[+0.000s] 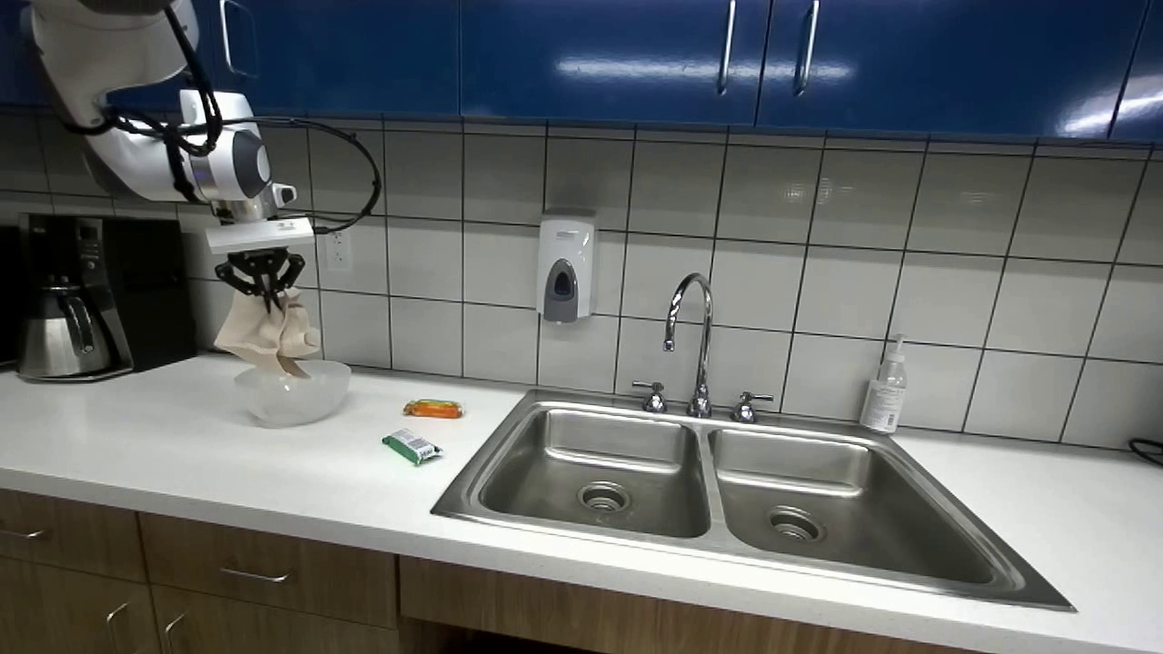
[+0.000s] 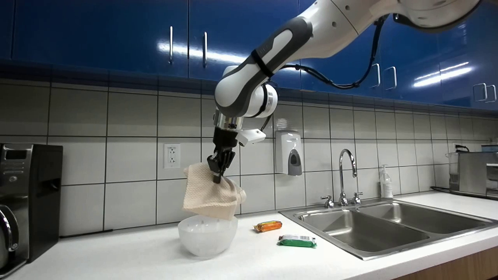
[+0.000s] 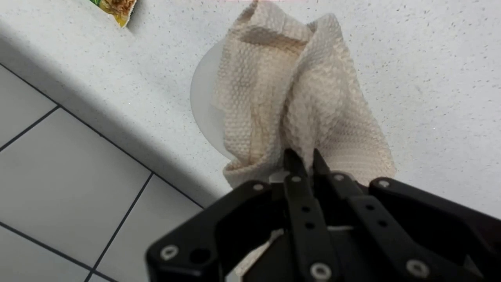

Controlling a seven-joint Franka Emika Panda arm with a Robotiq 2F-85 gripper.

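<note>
A beige waffle-weave cloth [image 1: 265, 331] hangs from my gripper [image 1: 272, 305], which is shut on it. In the second exterior view the cloth [image 2: 210, 193] drapes above a frosted white bowl [image 2: 207, 235], its lowest corner around rim height; whether it touches the bowl cannot be told. From the wrist, the fingertips [image 3: 294, 162] pinch the bunched cloth [image 3: 300, 94], which covers most of the bowl [image 3: 206, 98]. The bowl [image 1: 292, 394] rests upright on the counter; most of its inside is hidden.
An orange packet [image 1: 433, 409] and a green packet [image 1: 412, 447] lie right of the bowl, before the steel sink [image 1: 469, 496]. At the left stands a coffee maker [image 1: 142, 289]. Tiled wall is close behind; the counter's front left is clear.
</note>
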